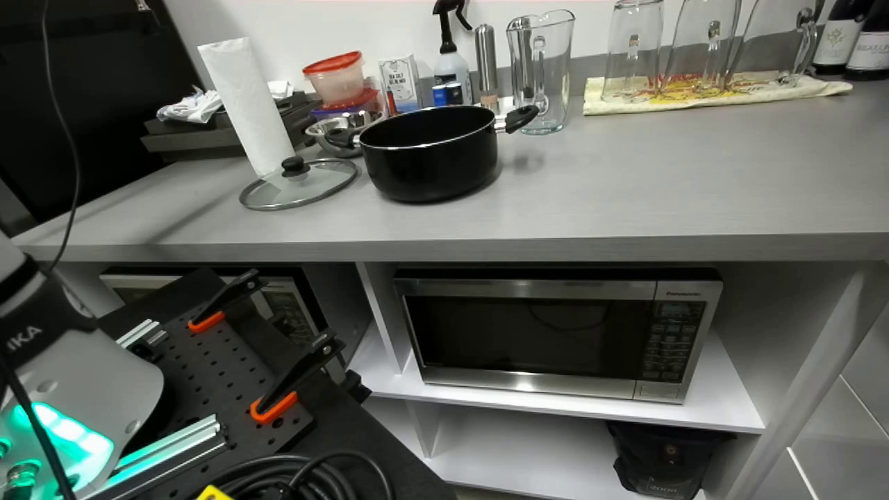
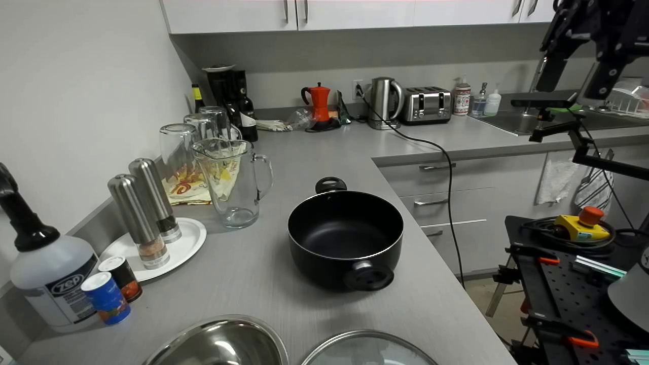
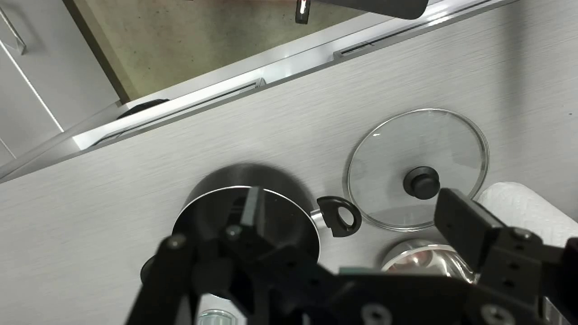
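A black two-handled pot (image 1: 430,162) stands upright on the grey counter, and in exterior view 2 its inside looks empty. Beside it lies a round glass lid (image 3: 422,135) with a black knob (image 3: 422,182), flat on the counter and apart from the pot. My gripper is open, high above the counter, its fingers wide apart with nothing between them. In the wrist view one finger overlaps the pot and the other reaches the lid's edge. Exterior view 2 shows the gripper at the upper right; exterior view 1 does not show it.
Near the lid are a paper towel roll (image 1: 247,108) and a steel bowl (image 2: 222,343). A glass pitcher (image 2: 226,182), a white plate (image 2: 193,240) with two grinders and a spray bottle (image 2: 56,280) line the wall side. Bare counter lies right of the pot in exterior view 1.
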